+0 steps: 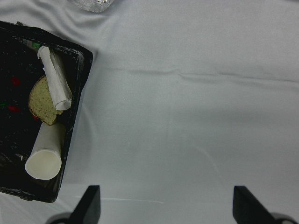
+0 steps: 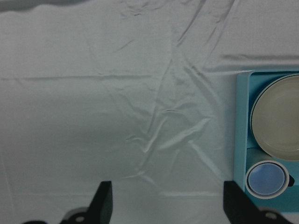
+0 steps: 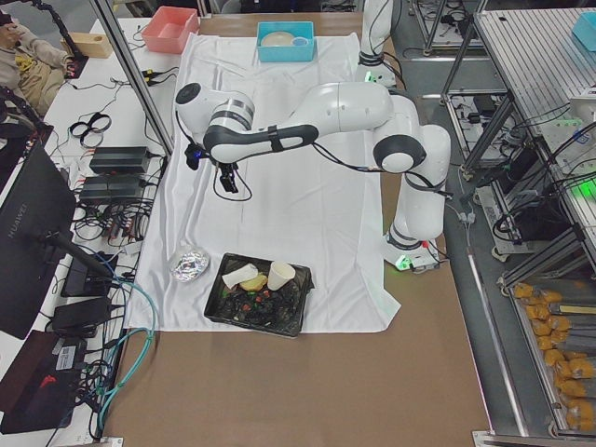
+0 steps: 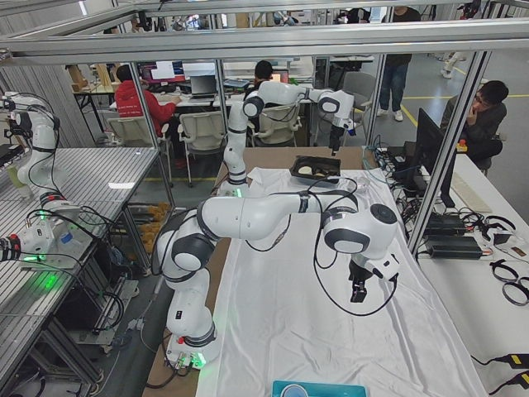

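Observation:
A black tray (image 3: 256, 317) holds a white paper cup (image 3: 281, 274), a crumpled white paper piece (image 1: 56, 77), a bread slice (image 1: 41, 100) and dark bits with red and green specks. A crumpled foil item (image 3: 189, 264) lies beside it. A blue bin (image 2: 240, 126) at the cloth's other end holds a beige plate (image 2: 278, 116) and a mug (image 2: 265, 178). My left gripper hangs above the cloth beside the black tray, open and empty. My right gripper is over the cloth beside the blue bin, also open and empty.
The white cloth (image 3: 279, 196) between tray and bin is clear. Cables, a monitor (image 3: 28, 242) and boxes crowd the side desk. A metal post and overhead rails (image 4: 264, 45) frame the workspace; a metal bench stands on the other side.

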